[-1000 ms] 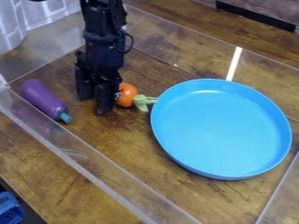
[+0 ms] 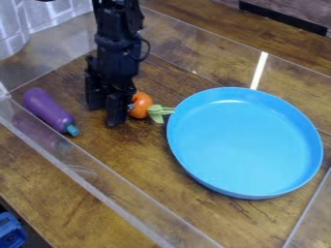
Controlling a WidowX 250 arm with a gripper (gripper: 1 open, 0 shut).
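Observation:
My black gripper [image 2: 114, 102] is low over the wooden board, left of and touching or very near an orange toy vegetable with pale green leaves [image 2: 139, 106]. Its fingers are dark and partly overlap, so whether they are open or shut is unclear. A purple toy eggplant [image 2: 45, 108] lies to the left. A large blue plate [image 2: 245, 138] sits on the right, beside the leaves.
Clear plastic walls edge the wooden surface [image 2: 145, 184]. A blue object [image 2: 10, 232] is at the bottom left corner, outside the wall. The front middle and back right are bare.

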